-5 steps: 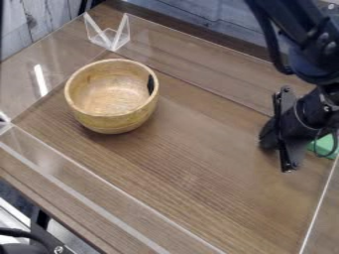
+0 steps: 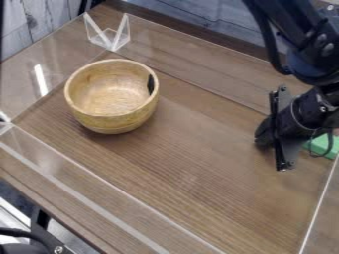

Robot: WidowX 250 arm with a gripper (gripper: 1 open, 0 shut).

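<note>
My gripper (image 2: 275,132) sits low over the wooden table at the right, its dark fingers shut; whether anything is between them is hidden. Behind it, at the right edge, a green object (image 2: 322,146) is partly covered by the gripper and arm.
A wooden bowl (image 2: 110,117) stands on the left half of the table (image 2: 172,189). A white wire-like shape (image 2: 109,35) is at the back left. The middle and front of the table are clear.
</note>
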